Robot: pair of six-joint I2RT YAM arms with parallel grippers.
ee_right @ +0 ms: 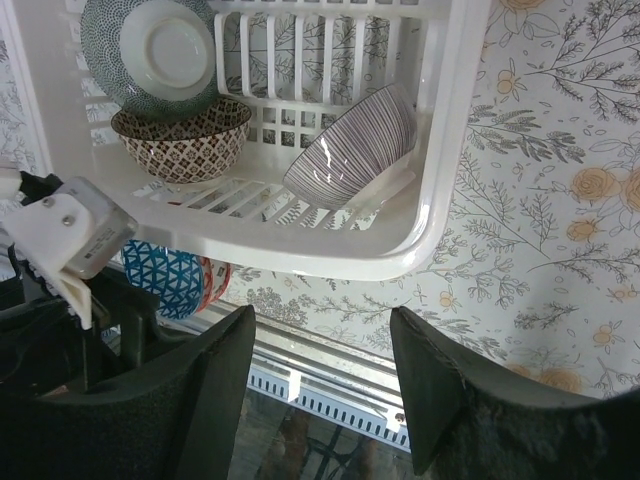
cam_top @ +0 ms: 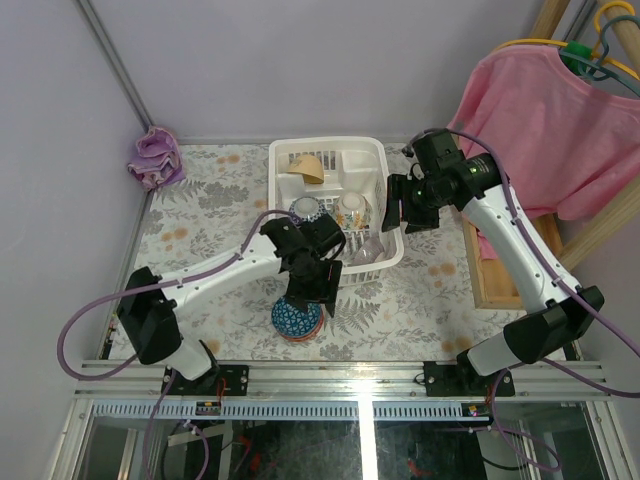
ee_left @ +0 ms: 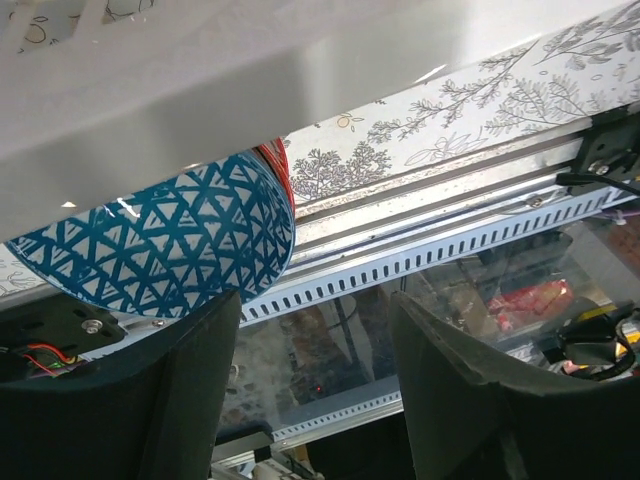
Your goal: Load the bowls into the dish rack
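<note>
A stack with a blue patterned bowl (cam_top: pixel 296 319) over a red-rimmed one stands on the table in front of the white dish rack (cam_top: pixel 282 150). My left gripper hangs open just above the stack, nothing between its fingers. My right gripper stands open over the rack's right side. In the right wrist view the rack holds a striped bowl (ee_right: pixel 350 145), a brown patterned bowl (ee_right: pixel 182 145) and a grey-green bowl (ee_right: pixel 150 60); the top view also shows a tan bowl (cam_top: pixel 307 168).
A pink shirt (cam_top: pixel 540 120) on hangers over a wooden frame stands at the right. A purple cloth (cam_top: pixel 155 158) lies at the back left. The table is clear left of the rack and at the front right. A metal rail (cam_top: pixel 300 375) runs along the front edge.
</note>
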